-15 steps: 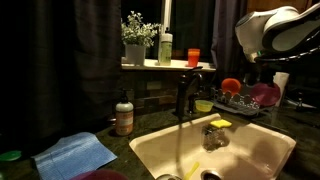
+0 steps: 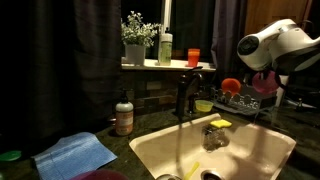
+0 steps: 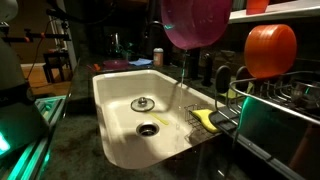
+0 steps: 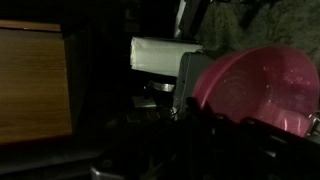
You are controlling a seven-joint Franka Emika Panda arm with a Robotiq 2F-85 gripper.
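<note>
A pink bowl [image 4: 285, 80] fills the right of the wrist view, tilted, its near rim at my gripper. The gripper is dark and poorly lit there, but it looks shut on that rim. In exterior view 1 the bowl [image 2: 264, 83] hangs below the white arm at the right, by the dish rack [image 2: 240, 102]. Exterior view 2 shows the pink bowl [image 3: 195, 22] large at the top, raised above the sink's rack side; the gripper itself is outside that view.
An orange bowl [image 3: 270, 50] stands in the rack, close to the pink one. The white sink [image 3: 120, 115] holds a lid [image 3: 143, 103] and a yellow item. A tall faucet [image 2: 184, 95], a soap bottle [image 2: 124, 116] and a blue cloth [image 2: 75, 157] lie further left.
The pink bowl has risen a little from the rack over the last second. The arm's white link has shifted down in exterior view 1.
</note>
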